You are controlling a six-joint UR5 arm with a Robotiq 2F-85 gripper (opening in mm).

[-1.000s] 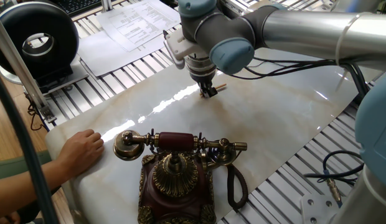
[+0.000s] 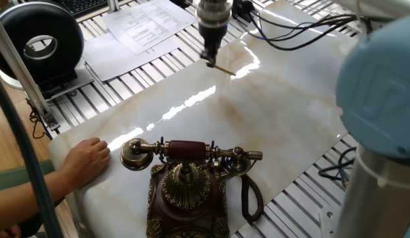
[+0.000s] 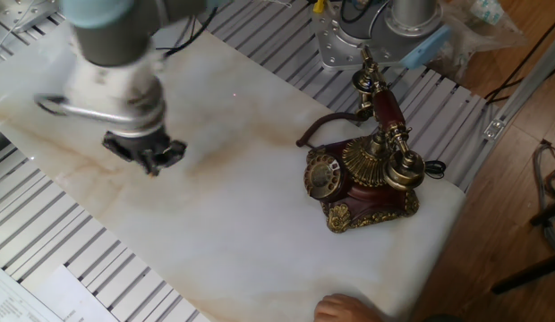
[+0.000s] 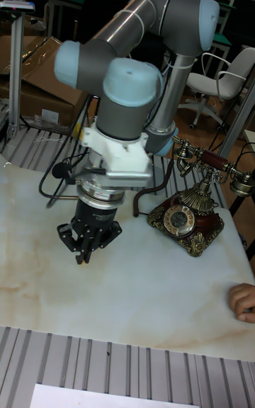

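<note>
My gripper [image 2: 210, 61] hangs over the far part of the marbled board [image 2: 284, 112], well apart from the telephone. A thin yellowish-brown stick [image 2: 225, 70] juts sideways from its fingertips, and the fingers look shut on it. In the second exterior view the gripper [image 3: 152, 168] shows only a small yellowish spot at its tip; most of the stick is hidden there. From the front, the gripper [image 4: 82, 258] points down with its fingers close together, an orange-brown bit at the tip.
An old-style red and brass telephone [image 2: 185, 185] stands on the board, handset on its cradle. A person's hand [image 2: 90, 160] rests on the board's edge. Papers [image 2: 142, 26] and a black ring-shaped device [image 2: 59, 39] lie beyond. The board's middle is clear.
My gripper has moved away from the telephone toward the far side of the board, the stick still at its fingertips. The arm swung with it; telephone and hand stayed put.
</note>
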